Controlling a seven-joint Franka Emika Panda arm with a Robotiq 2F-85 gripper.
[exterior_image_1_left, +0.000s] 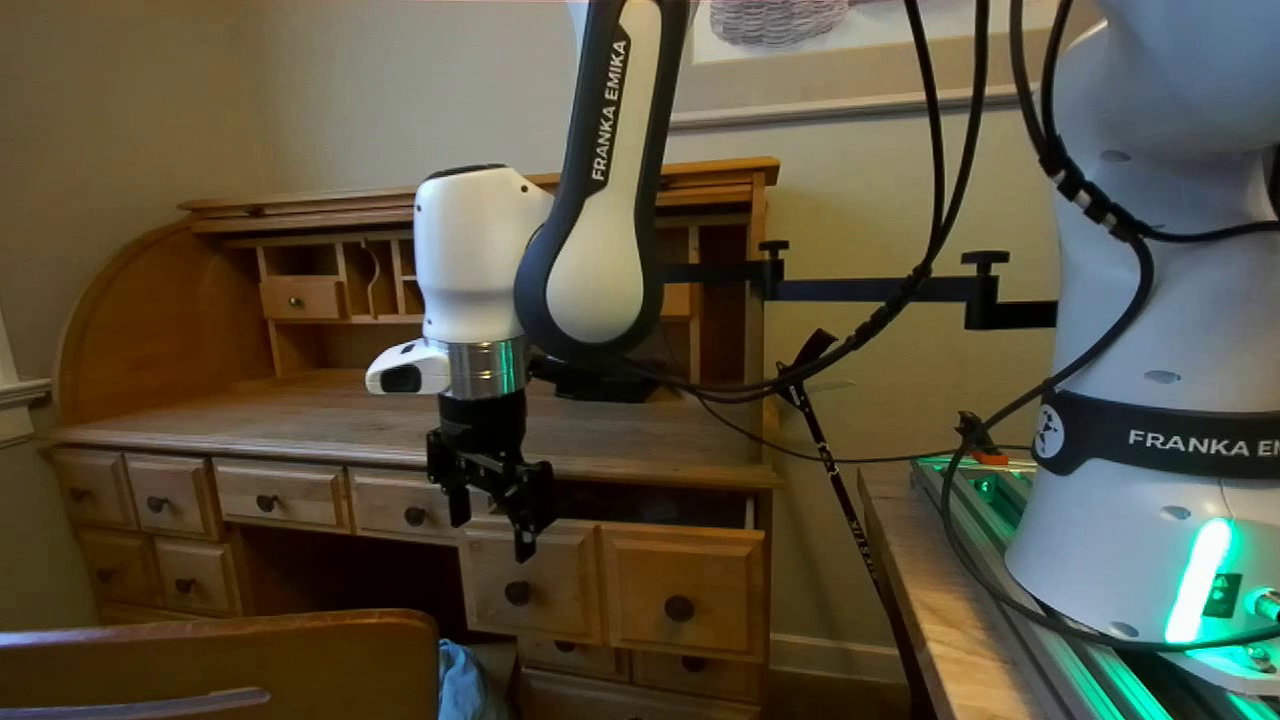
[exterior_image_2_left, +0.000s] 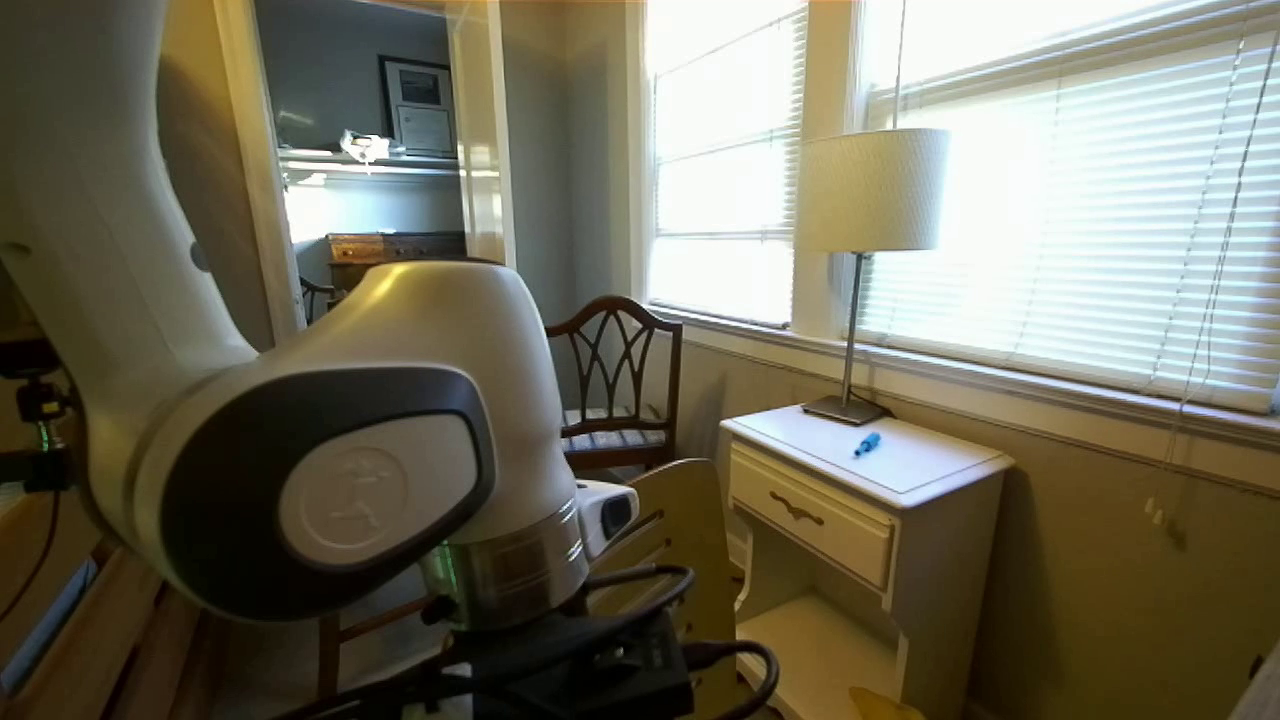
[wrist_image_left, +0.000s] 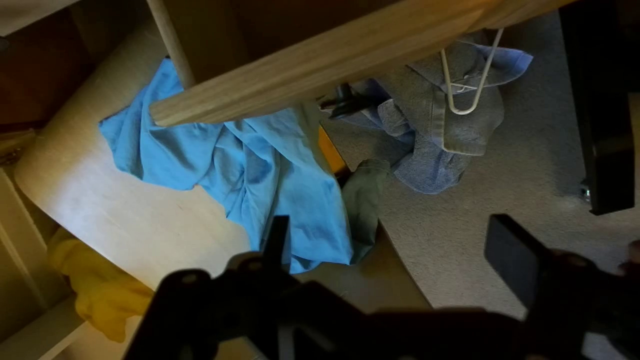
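Observation:
In exterior view 1 my gripper (exterior_image_1_left: 493, 528) points down in front of the roll-top desk, near a drawer (exterior_image_1_left: 534, 576) that stands pulled out. Its fingers are spread wide in the wrist view, and nothing shows between them. Below the gripper, a blue cloth (wrist_image_left: 240, 162) lies crumpled over a pale wooden seat (wrist_image_left: 174, 222). A grey garment (wrist_image_left: 444, 123) with a white hanger (wrist_image_left: 461, 110) appears beyond the drawer's top edge (wrist_image_left: 336, 57). To the lower left is a yellow cloth (wrist_image_left: 99, 288). The gripper is hidden in exterior view 2.
A wooden chair back (exterior_image_1_left: 228, 666) rises close to the desk's front. The desktop (exterior_image_1_left: 300, 408) is mostly bare. Cables (exterior_image_1_left: 840, 348) hang between arm and base. A white nightstand (exterior_image_2_left: 840, 480) carries a lamp (exterior_image_2_left: 876, 192) and a small blue object (exterior_image_2_left: 867, 444).

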